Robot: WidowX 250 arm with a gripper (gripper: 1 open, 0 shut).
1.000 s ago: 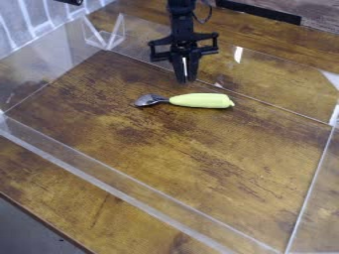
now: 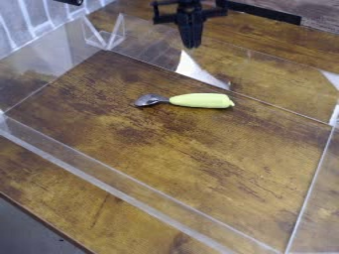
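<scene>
A spoon with a pale yellow-green handle [image 2: 199,100] and a metal head [image 2: 149,100] lies on the wooden surface inside a clear-walled enclosure. The black gripper [image 2: 191,40] hangs at the top of the camera view, above and behind the spoon, apart from it. Its fingers point down and look close together, with nothing visible between them.
Clear plastic walls [image 2: 79,168] border the work area on the wooden table [image 2: 159,179]. The wood around the spoon is bare. A white, railed shape [image 2: 27,25] and a dark strip stand at the back.
The gripper has risen and moved back, away from the spoon, toward the top of the view. The spoon has stayed in place.
</scene>
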